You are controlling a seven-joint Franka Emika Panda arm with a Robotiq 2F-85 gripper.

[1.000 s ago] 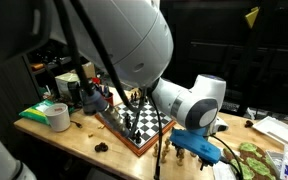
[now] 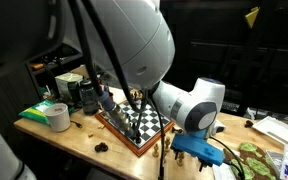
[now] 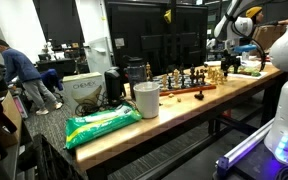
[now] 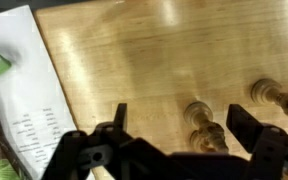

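My gripper stands open over the wooden table, its two dark fingers wide apart in the wrist view. A light wooden chess piece (image 4: pixel 205 122) shows below the gap, nearer the right finger; how far beneath the fingertips it is, I cannot tell. Beyond the right finger lies or stands another wooden piece (image 4: pixel 272 95). In exterior view 1 the chessboard (image 2: pixel 139 126) sits to the left of the white arm, partly hidden by it, with small pieces (image 2: pixel 156 150) beside the arm's lower end. Nothing is held.
Printed paper (image 4: pixel 22 95) lies on the left in the wrist view. A white tub (image 2: pixel 58 117) and a green packet (image 2: pixel 36 110) occupy the table's far end in exterior view 1. A white tray (image 2: pixel 281 132) lies at the right. Bare wood fills the upper middle of the wrist view.
The arm's links have shifted slightly in exterior view 1, and its lower end sits a little lower. The board and table items look unmoved.
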